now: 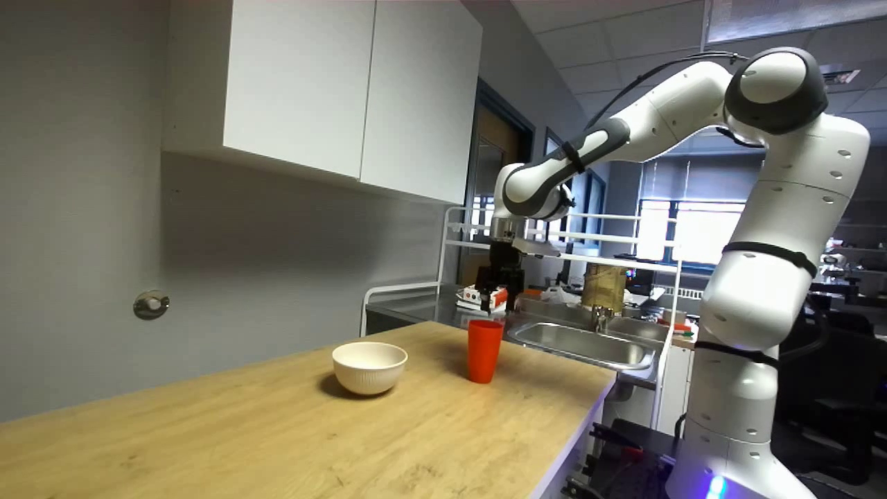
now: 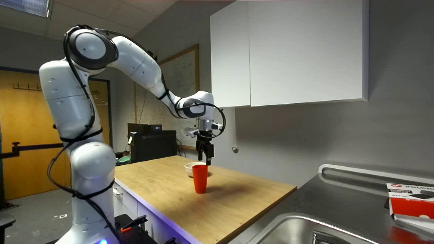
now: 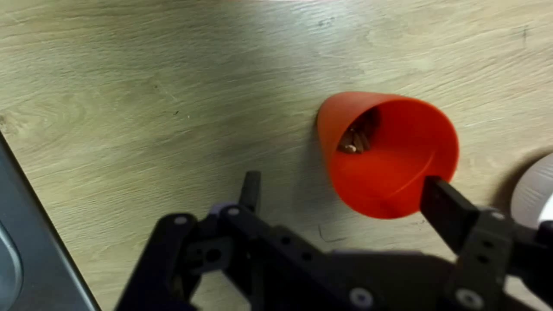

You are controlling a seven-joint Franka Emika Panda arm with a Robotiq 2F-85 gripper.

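A red cup [image 1: 484, 353] stands upright on the wooden counter. Seen from above in the wrist view, the red cup [image 3: 399, 160] has some small brown pieces [image 3: 356, 139] at its bottom. To its left in exterior view 1 sits a white ribbed bowl [image 1: 369, 369]; in exterior view 2 the bowl [image 2: 189, 170] is partly hidden behind the cup [image 2: 199, 179]. My gripper is open and empty, pointing down. It hangs above the counter close to the cup, one fingertip overlapping the cup's rim in the wrist view.
White cabinets [image 1: 349, 91] hang on the wall above the counter [image 1: 274, 424]. Beyond the counter's end are a metal sink [image 1: 582, 344] and a red-and-white box [image 2: 411, 201]. Much of the counter's surface is bare.
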